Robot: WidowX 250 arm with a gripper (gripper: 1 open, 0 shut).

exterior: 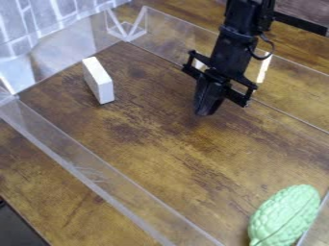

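My black gripper (pixel 206 104) hangs low over the wooden floor of a clear-walled enclosure, a little behind its middle. Its tips point down and look shut, with nothing visible between them. A white block (pixel 98 81) stands to the left, apart from the gripper. A green ridged object (pixel 283 215) lies at the near right corner, well away from it.
Clear plastic walls (pixel 96 173) border the wooden work surface (pixel 167 183) on the sides in view. The middle and front of the surface are otherwise bare. A pale cloth (pixel 45 24) is at the back left, outside the walls.
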